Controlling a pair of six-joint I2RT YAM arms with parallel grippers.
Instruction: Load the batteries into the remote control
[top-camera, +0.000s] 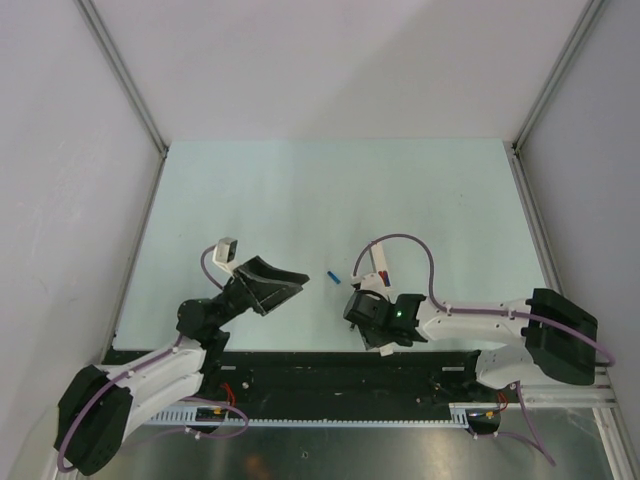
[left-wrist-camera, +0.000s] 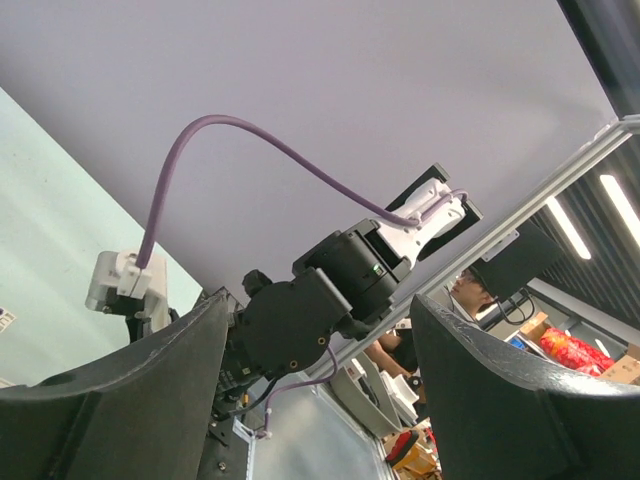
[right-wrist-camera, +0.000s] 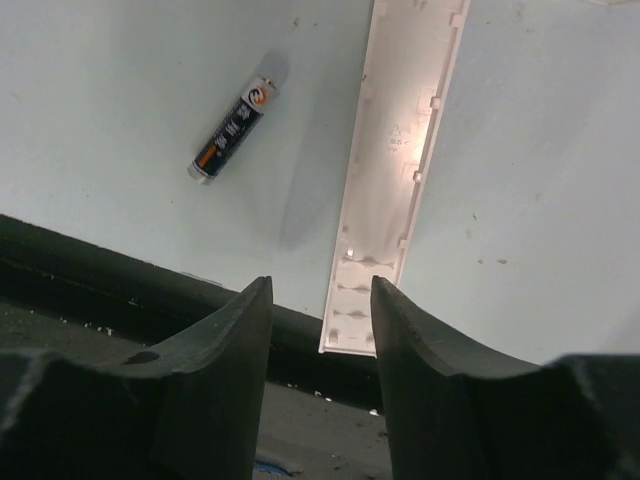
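My right gripper points down above the remote's pale plastic body (right-wrist-camera: 390, 150), fingers apart with nothing seen held, over its lower end near the table edge. A dark battery (right-wrist-camera: 233, 130) lies left of that body in the right wrist view. A white strip with a red and dark end (top-camera: 379, 258) lies behind the right gripper in the top view, and a small blue battery (top-camera: 334, 277) lies left of it. My left gripper (top-camera: 280, 285) hangs over the left of the table, open and empty.
The back and right of the white table (top-camera: 330, 190) are clear. A dark gap runs along the front edge. Side walls enclose the area.
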